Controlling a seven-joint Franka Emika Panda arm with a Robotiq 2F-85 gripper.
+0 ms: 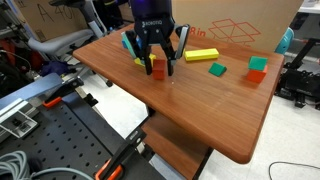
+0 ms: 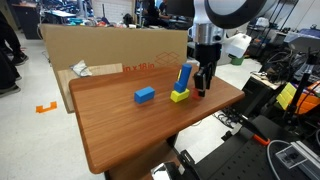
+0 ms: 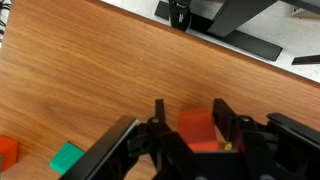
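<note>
A red block (image 1: 159, 70) stands on the wooden table below my gripper (image 1: 160, 68). The gripper's dark fingers reach down on either side of it. In the wrist view, the red block (image 3: 197, 127) lies between the fingertips, with some gap showing, so the fingers are part open rather than clamped. Exterior view 2 shows only a little of the red block (image 2: 196, 94) beside the gripper.
A yellow block (image 2: 180, 96) and an upright blue block (image 2: 184, 76) stand close to the gripper. Farther off are a long yellow block (image 1: 201, 55), a green piece (image 1: 217, 69) and a red block with green on top (image 1: 257, 69). The near right table is clear.
</note>
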